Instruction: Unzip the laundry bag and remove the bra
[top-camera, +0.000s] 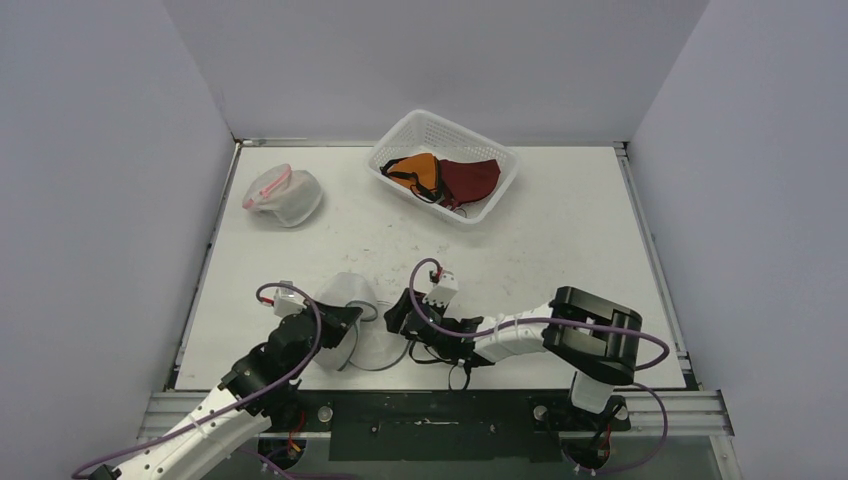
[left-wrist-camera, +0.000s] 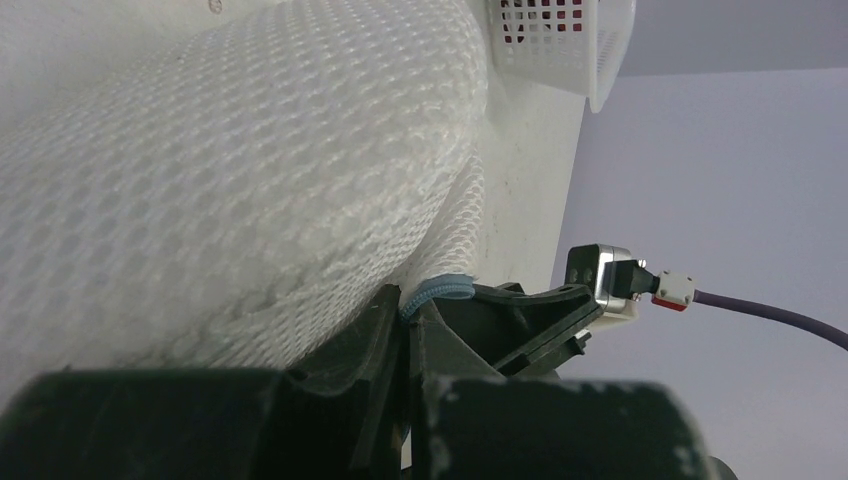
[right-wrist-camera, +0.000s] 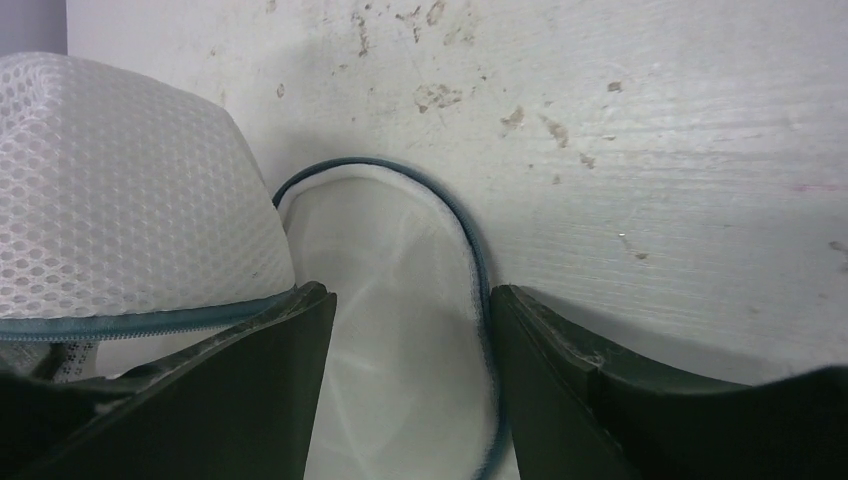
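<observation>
A white mesh laundry bag with a blue-grey zipper edge lies open at the front left. My left gripper is shut on its zipper edge, and the mesh rises beside it. My right gripper is part open, low at the bag's flat panel, its fingers either side of that panel, the right one touching the blue edge. No bra can be made out.
A white basket with orange and dark red cloth items stands at the back centre. Another mesh bag with a pink zipper lies at the back left. The right side of the table is clear.
</observation>
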